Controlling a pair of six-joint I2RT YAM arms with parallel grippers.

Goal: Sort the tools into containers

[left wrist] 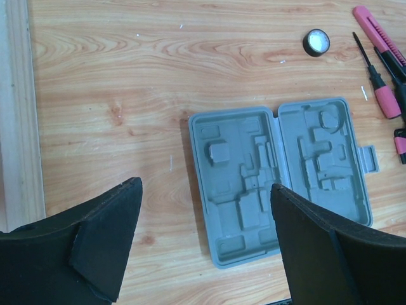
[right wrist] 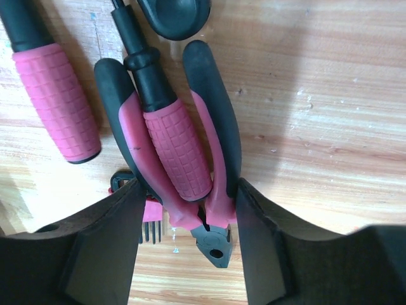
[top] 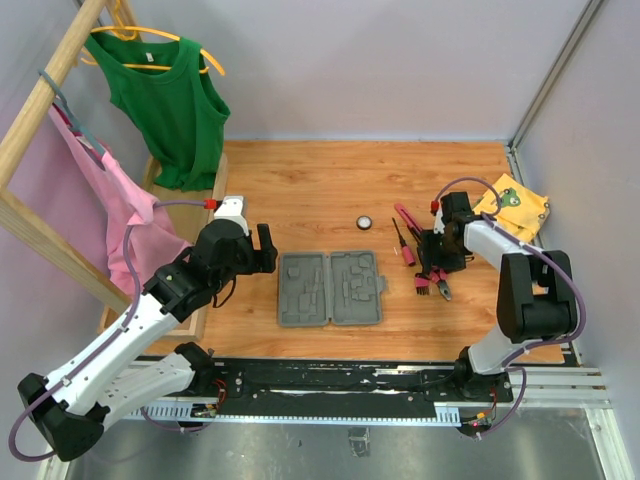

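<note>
A grey toolbox (top: 356, 310) lies open at the middle front, its moulded compartments (left wrist: 250, 210) empty. Pink-and-black tools cluster to its right: a screwdriver (top: 408, 254), a utility knife (left wrist: 375, 27) and pliers (right wrist: 219, 127) with another handle (right wrist: 174, 143) between their grips. A round tape (top: 363, 223) lies behind the box. My right gripper (top: 432, 258) is low over the pliers, its fingers (right wrist: 104, 248) around their lower grips; whether it holds them is unclear. My left gripper (top: 264, 248) hovers left of the toolbox, open and empty.
A wooden rack with a green top (top: 170, 120) and pink garment (top: 140, 240) stands on the left. A folded yellow cloth (top: 520, 212) lies at the right back. The back middle of the table is clear.
</note>
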